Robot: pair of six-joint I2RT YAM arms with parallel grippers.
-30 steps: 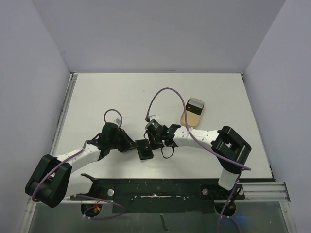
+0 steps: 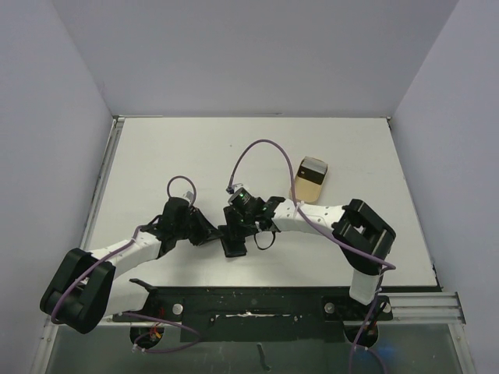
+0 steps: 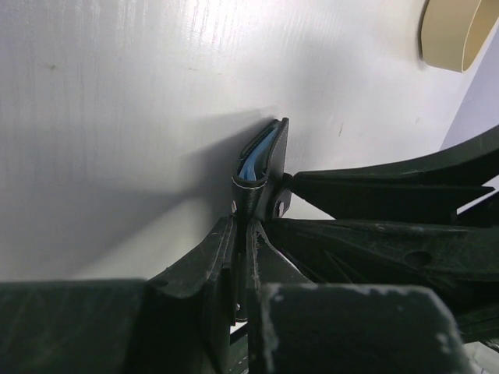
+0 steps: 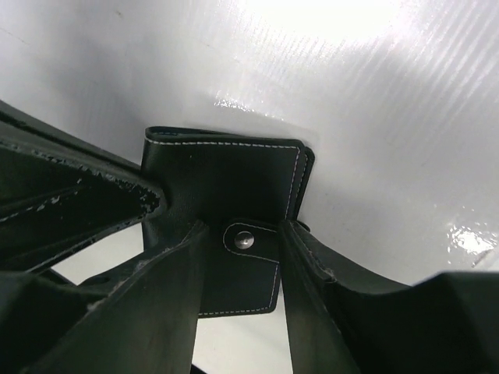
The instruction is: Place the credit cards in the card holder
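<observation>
The black leather card holder (image 2: 234, 249) stands near the front middle of the table in the top view. Its left edge is pinched by my left gripper, which is shut on it. Something blue, likely a card (image 3: 253, 160), shows inside the holder's open fold in the left wrist view. My right gripper is open over the holder's front, a finger on either side of the snap tab (image 4: 261, 240) with its metal button. In the left wrist view, the right fingers (image 3: 374, 245) lie close against the holder's right face; firm contact cannot be told.
A beige open container (image 2: 309, 189) with something dark at its back stands on the right side of the table. The white tabletop (image 2: 195, 148) is clear behind the arms except for the beige container. The table's front edge lies close below the holder.
The right gripper shifted slightly left, over the card holder. The left arm and the holder have kept their places.
</observation>
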